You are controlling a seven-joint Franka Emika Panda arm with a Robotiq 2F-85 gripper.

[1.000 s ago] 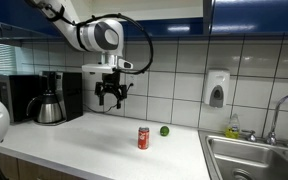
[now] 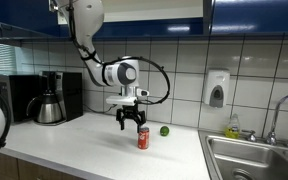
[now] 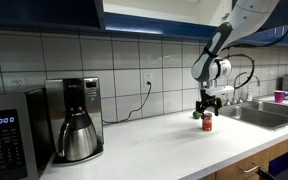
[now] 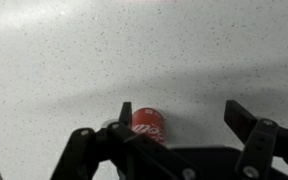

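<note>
A red can (image 2: 143, 140) stands upright on the white counter. My gripper (image 2: 131, 121) hangs above the counter close to it, pointing down, with its fingers open and nothing between them. In the wrist view the can's red top (image 4: 148, 122) shows beside the left finger (image 4: 115, 138), its lower part hidden by the gripper body. From the second exterior view, the can (image 3: 207, 123) appears just below the gripper. Whether a fingertip touches it, I cannot tell.
A small green round object (image 2: 164, 130) lies behind the can. The sink (image 2: 249, 158) is on the right, with a soap bottle (image 2: 233, 127) behind it. A coffee maker (image 3: 78, 118) and microwave (image 3: 14, 135) stand at the other end. Counter between is clear.
The arm has come down and to the right, bringing the gripper from high above the counter to near the can. The can and the green object have stayed in place.
</note>
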